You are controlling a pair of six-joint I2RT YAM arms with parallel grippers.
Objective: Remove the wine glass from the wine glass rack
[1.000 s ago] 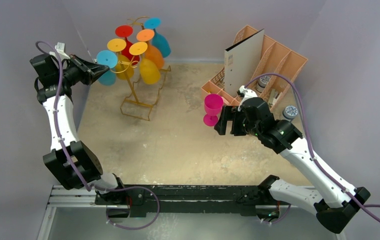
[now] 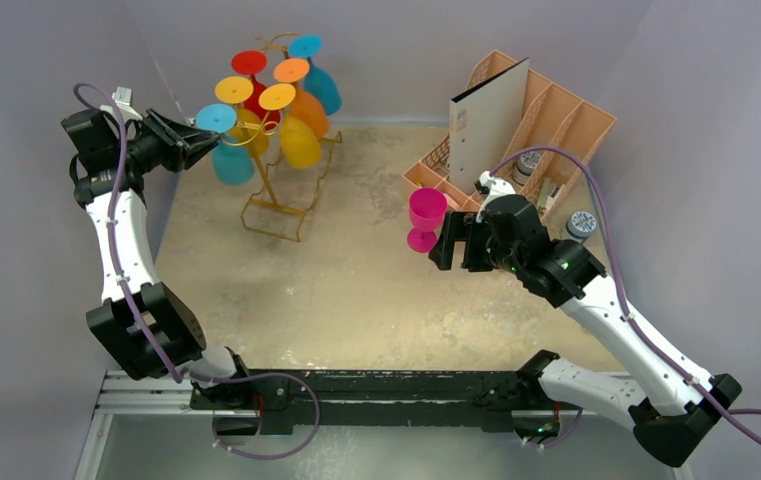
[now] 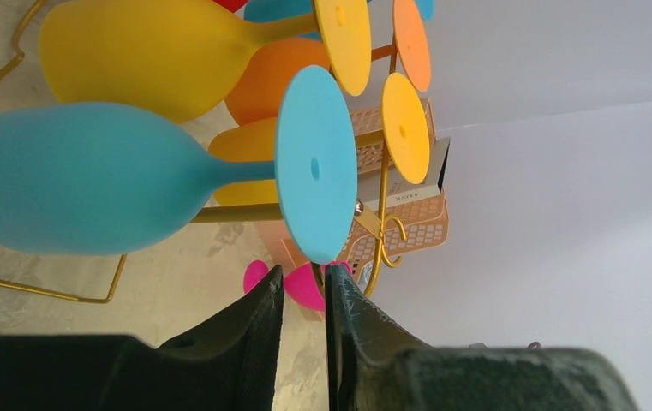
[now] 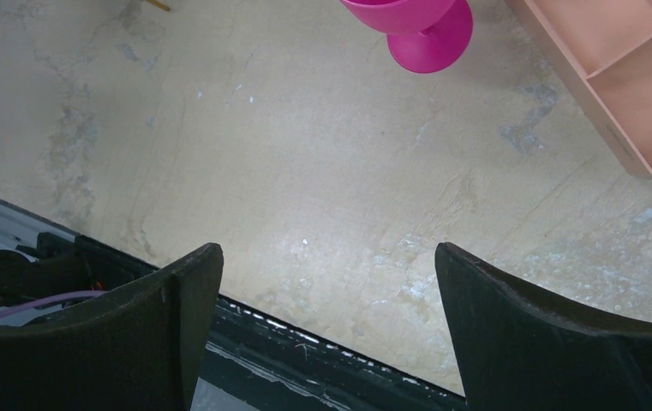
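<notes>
The gold wine glass rack (image 2: 286,208) stands at the back left, hung with upside-down blue, yellow, red and orange glasses. The nearest blue glass (image 2: 232,164) (image 3: 82,178) hangs by its stem at the rack's left end. My left gripper (image 2: 204,140) is at that glass's foot, its fingertips just below the disc in the left wrist view, slightly apart with nothing clearly held between them. My right gripper (image 2: 451,248) stands open and empty beside a pink goblet (image 2: 424,215) (image 4: 425,43), which stands on the floor of the work area.
A peach organiser (image 2: 566,130) (image 4: 605,124) with a white board (image 2: 481,130) fills the back right, with a jar (image 2: 580,226) beside it. The front middle of the floor is clear. Grey walls close in at the back and sides.
The nearest blue glass's bowl now shows lower and further right in the top view. Both arms look almost unmoved.
</notes>
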